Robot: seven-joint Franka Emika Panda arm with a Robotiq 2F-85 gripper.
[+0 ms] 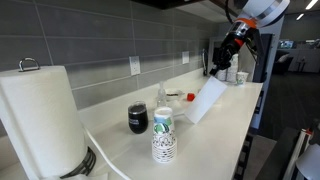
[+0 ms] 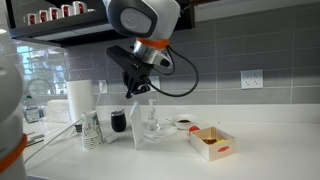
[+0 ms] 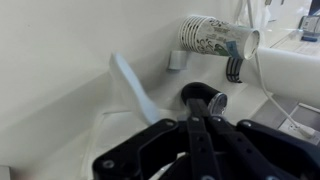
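Observation:
A thin white sheet, paper by its look, hangs from my gripper [image 1: 221, 73] above the counter. The sheet [image 1: 208, 101] slants down toward the counter in exterior view 1. Exterior view 2 shows the gripper [image 2: 131, 91] at the top of the upright, narrow sheet [image 2: 137, 126]. The wrist view has the sheet [image 3: 130, 86] nearly edge-on, running to the left side of the gripper. My fingers look shut on its upper edge; the exact contact is hidden.
A paper towel roll [image 1: 42, 120], a dark tumbler [image 1: 138, 118] and stacked paper cups [image 1: 164, 149] stand on the counter. A clear soap bottle [image 2: 152, 111], a glass stand [image 2: 159, 128] and an open box [image 2: 212, 142] are nearby. The counter's right stretch [image 2: 275, 150] is clear.

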